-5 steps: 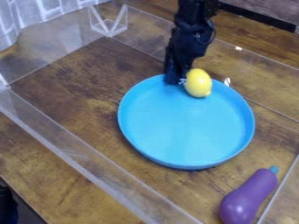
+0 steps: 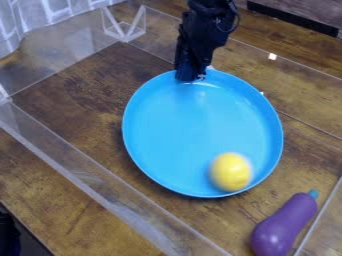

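A round blue plate (image 2: pixel 187 130) tilts on the wooden surface, its far rim lifted at my gripper, with a yellow ball-like object (image 2: pixel 230 171) in its lower right part. My dark gripper (image 2: pixel 191 70) hangs at the plate's far rim, apart from the yellow object; whether its fingers are open or shut is unclear.
A purple eggplant (image 2: pixel 282 226) lies at the lower right, outside the plate. Clear plastic walls run along the left and lower left. Bare wood shows left of the plate and at the back right.
The yellow object has moved from the plate's far edge toward the near right part. The plate has shifted slightly left, and my gripper has moved slightly left and up.
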